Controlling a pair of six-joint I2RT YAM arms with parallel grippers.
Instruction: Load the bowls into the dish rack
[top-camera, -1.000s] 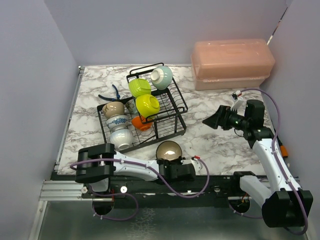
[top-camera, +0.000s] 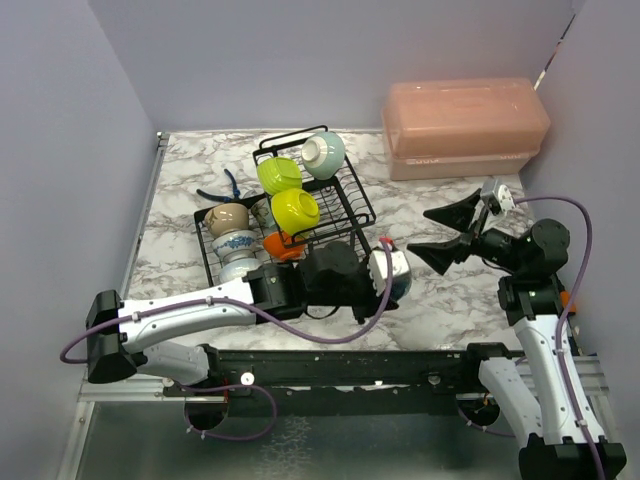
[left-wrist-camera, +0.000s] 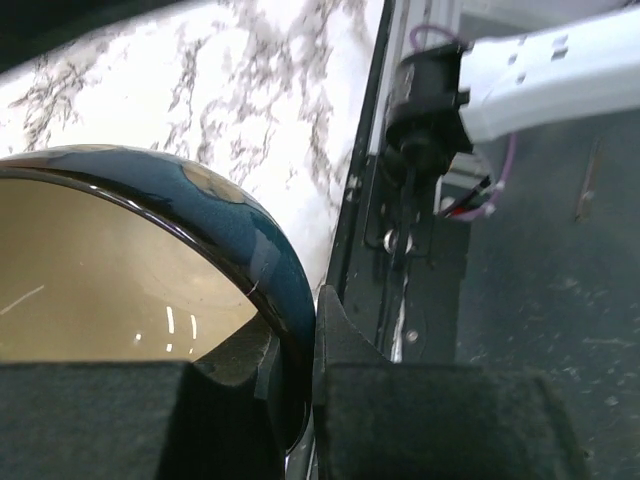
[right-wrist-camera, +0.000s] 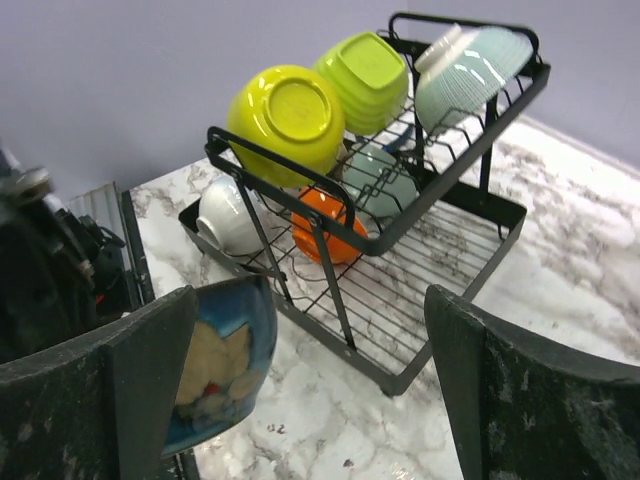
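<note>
My left gripper (top-camera: 370, 295) is shut on the rim of a dark blue bowl with a tan inside (left-wrist-camera: 140, 270), held in front of the dish rack; in the top view the arm mostly hides it. The bowl's patterned outside (right-wrist-camera: 225, 370) shows in the right wrist view. My right gripper (top-camera: 440, 235) stands open, right of the rack, nothing between its fingers. The two-tier rack (right-wrist-camera: 395, 381) holds yellow (top-camera: 295, 208), green (top-camera: 279, 175) and pale blue bowls (top-camera: 323, 153) on top, and orange (right-wrist-camera: 330, 235), white (right-wrist-camera: 225, 215) and other bowls below.
A pink lidded container (top-camera: 467, 120) sits at the back right. Blue pliers (top-camera: 215, 196) lie left of the rack. The marble counter (top-camera: 450, 310) is clear at the front right, and the rack's lower right section has empty space.
The left arm has moved up and right with the bowl, lifting it from the counter. The right gripper has swung and its fingers now show spread, at about the same place.
</note>
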